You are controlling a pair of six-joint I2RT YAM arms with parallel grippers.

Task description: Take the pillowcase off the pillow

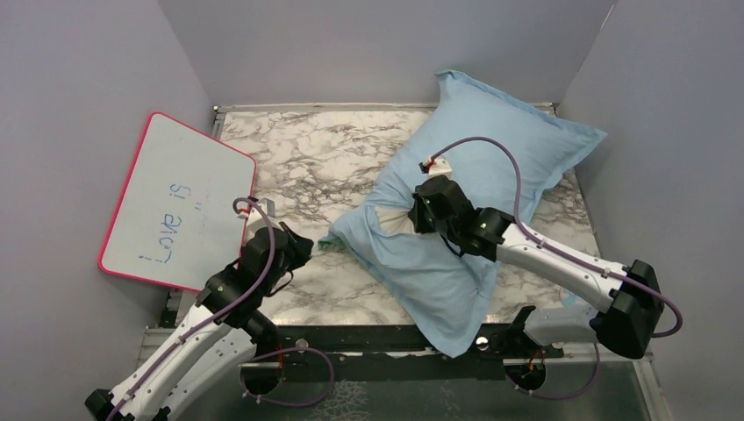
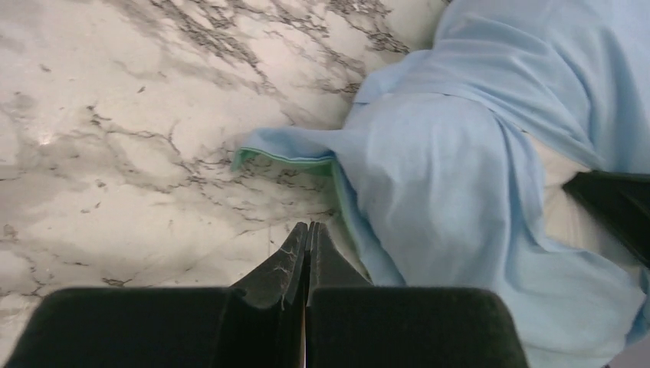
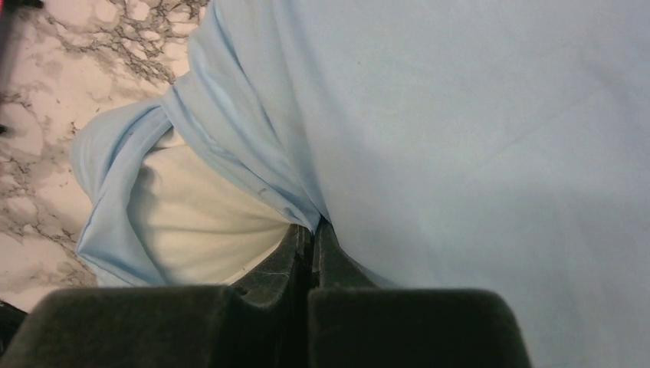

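Note:
A light blue pillowcase (image 1: 518,132) covers most of the pillow, running from the back right to the table's front edge. Between its edges a cream patch of pillow (image 1: 394,220) shows, also as bare pillow (image 3: 199,207) in the right wrist view. My right gripper is shut on a pinched edge of the pillowcase beside that patch. Left of the fabric, my left gripper (image 1: 307,248) is shut with empty fingers. In the left wrist view, the pillowcase's green-lined corner (image 2: 283,157) lies on the marble beyond its tips.
A red-framed whiteboard (image 1: 180,206) leans at the left, close to my left arm. Bare marble tabletop (image 1: 307,153) lies left of the pillow. Grey walls (image 1: 377,53) enclose the back and sides.

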